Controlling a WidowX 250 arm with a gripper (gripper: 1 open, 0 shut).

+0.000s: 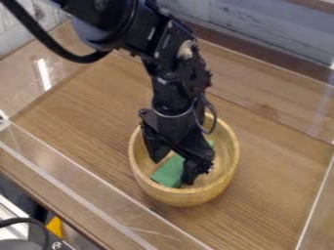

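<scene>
A black gripper (177, 161) reaches down from the top into a tan round bowl (186, 192), its fingers open on either side of a green object (169, 174) lying on the bowl's floor. The green object is partly hidden behind the gripper, so whether the fingertips touch it cannot be told.
The wooden table (268, 127) is clear around the bowl. A pale wall runs along the back. At the lower left, past the table's edge, are a black cable and a small yellow item (55, 224).
</scene>
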